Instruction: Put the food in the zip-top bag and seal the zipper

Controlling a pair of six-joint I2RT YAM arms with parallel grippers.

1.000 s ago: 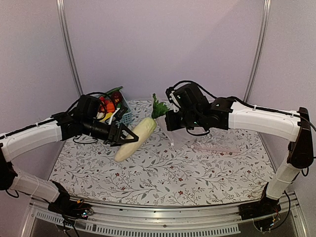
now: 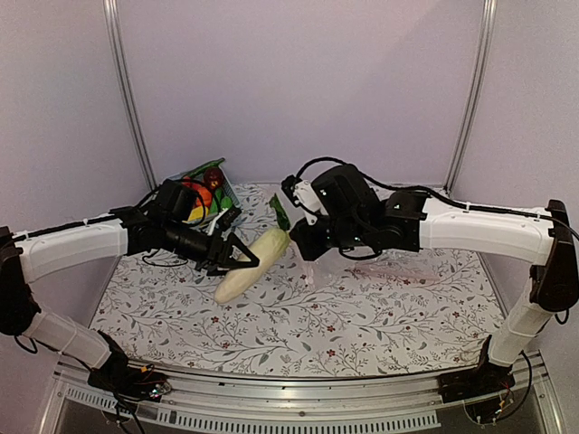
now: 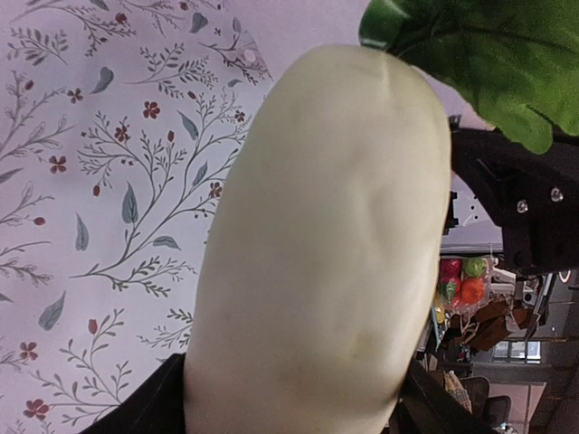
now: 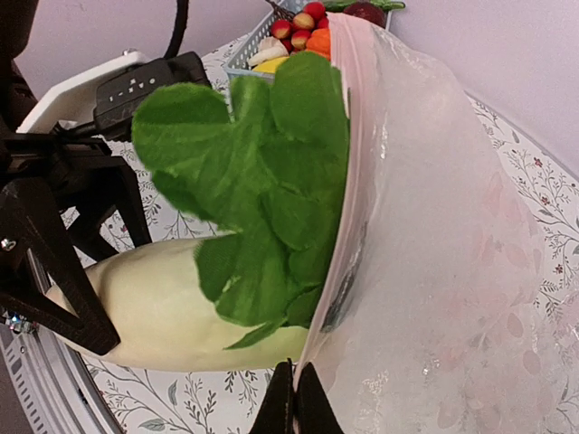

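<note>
A long white radish (image 2: 240,280) with green leaves (image 4: 258,181) is clasped across its body by my left gripper (image 2: 242,257), its leafy end pointing right. In the left wrist view its pale body fills the middle. The clear, pink-edged zip bag (image 4: 443,217) hangs from my right gripper, which is shut on the thin rim of the bag's mouth. The leaves lie right at that rim, and some seem to pass behind the film. How much is inside the bag cannot be told. From above, my right gripper partly covers the mouth.
At the back left stands a blue basket (image 2: 233,198) of colourful play food. The front of the patterned table (image 2: 298,334) is clear. Both grippers are close together over the middle.
My right gripper has moved left and slightly down with the bag's rim, now covering part of the leaves. The left gripper and radish shifted slightly right.
</note>
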